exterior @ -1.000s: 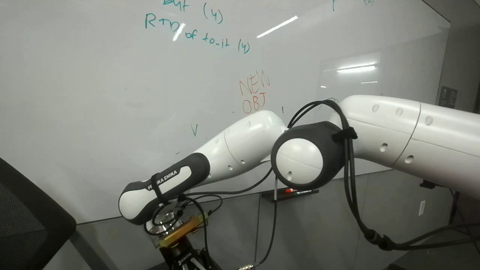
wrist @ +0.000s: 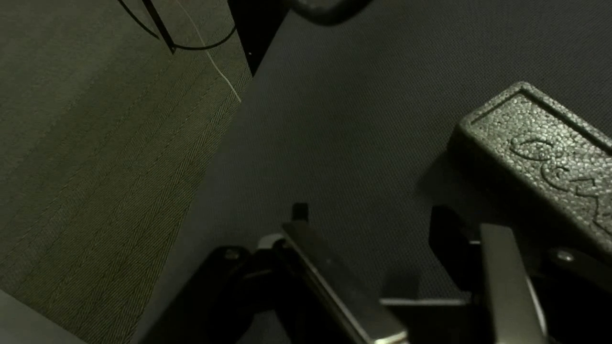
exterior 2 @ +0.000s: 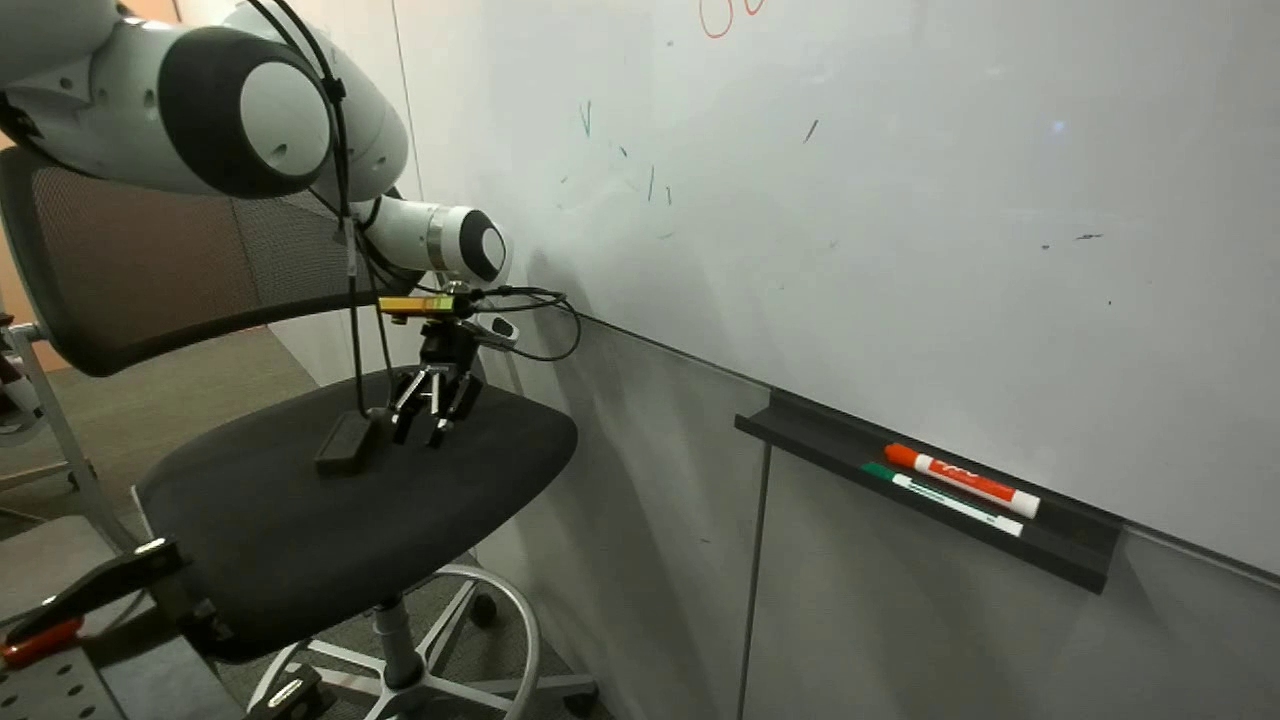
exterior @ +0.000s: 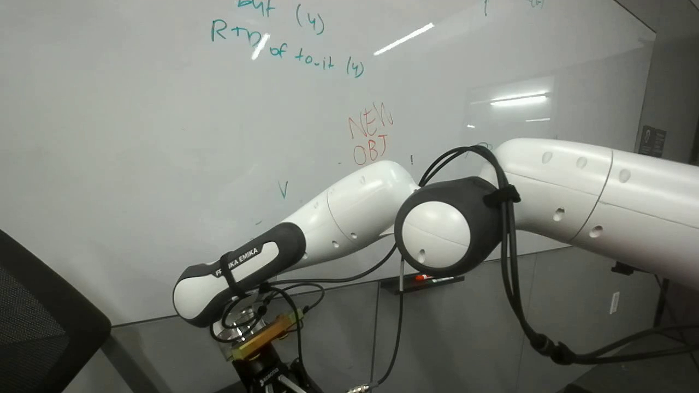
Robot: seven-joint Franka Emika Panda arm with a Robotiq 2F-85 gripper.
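A dark grey eraser-like block with raised lettering lies on the black chair seat. In the wrist view the block is at the right, its far end cut off by the frame. My gripper points down over the seat, to the right of the block in exterior view 2. Its fingers stand apart with only seat fabric between them, so it is open and empty. Exterior view 1 cuts the gripper off at its bottom edge, and the fingertips are out of that frame.
A red marker and a green-capped marker rest in the black tray under the whiteboard. The chair's mesh backrest rises behind the arm. Cables hang from the arm near the block. Seat around the block looks clear.
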